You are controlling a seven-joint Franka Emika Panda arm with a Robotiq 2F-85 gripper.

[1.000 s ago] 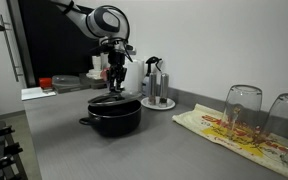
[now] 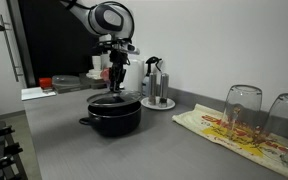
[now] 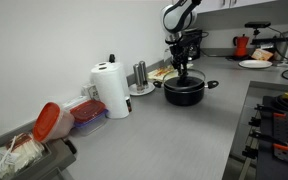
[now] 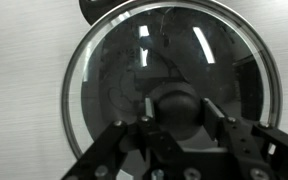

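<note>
A black pot [image 2: 114, 122] with two side handles stands on the grey counter. Over its top lies a glass lid [image 4: 134, 65] with a metal rim and a round black knob [image 4: 178, 112]. In the wrist view the fingers of my gripper are on either side of that knob, shut on it. From exterior view 2 the arm comes down onto the lid [image 3: 186, 83] from above. The lid is at the pot's mouth, a little off centre; whether it rests fully on the rim, I cannot tell.
Behind the pot stand a white paper roll [image 3: 111, 88] and a plate [image 2: 158, 104] bearing shakers. A patterned cloth [image 2: 219, 128] with upturned glasses [image 2: 243, 108] lies to the right in exterior view 1. The counter in front of the pot is clear.
The lid is still over the pot, the gripper still holding it. The pot has not moved.
</note>
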